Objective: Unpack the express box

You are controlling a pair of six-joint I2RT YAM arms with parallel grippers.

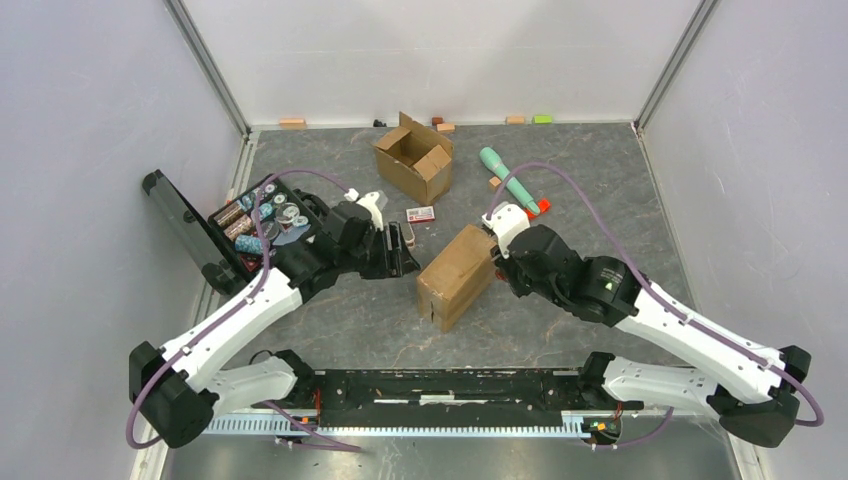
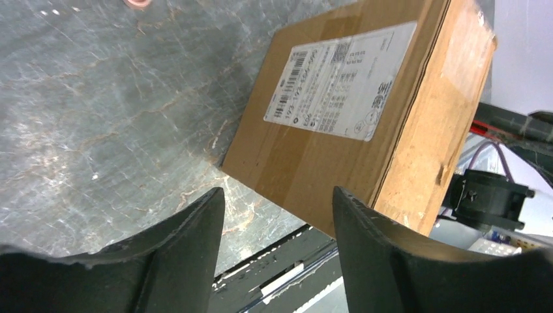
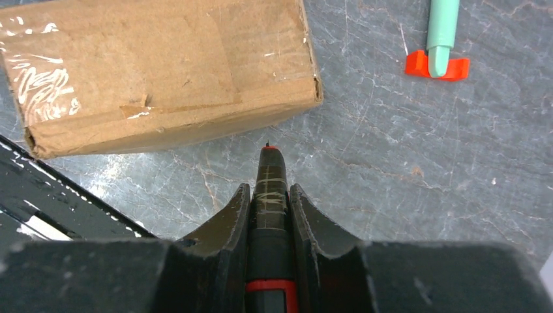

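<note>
A taped brown express box [image 1: 458, 275] stands at an angle near the middle of the table. In the left wrist view the box [image 2: 313, 156] shows a white shipping label [image 2: 342, 81] on one side. My left gripper [image 1: 405, 260] is beside the box at its left, fingers apart; its right finger [image 2: 358, 241] overlaps the box's lower edge in view, and whether they touch I cannot tell. My right gripper is shut on a black and red cutter, which points toward the box's side with floor showing between tip and cardboard.
Behind stands an open small carton [image 1: 415, 160]. A teal bottle-like object [image 1: 508, 180] and a red piece [image 3: 450, 68] lie at the back right. An open black case [image 1: 250, 225] of several items is at the left. Front table surface is clear.
</note>
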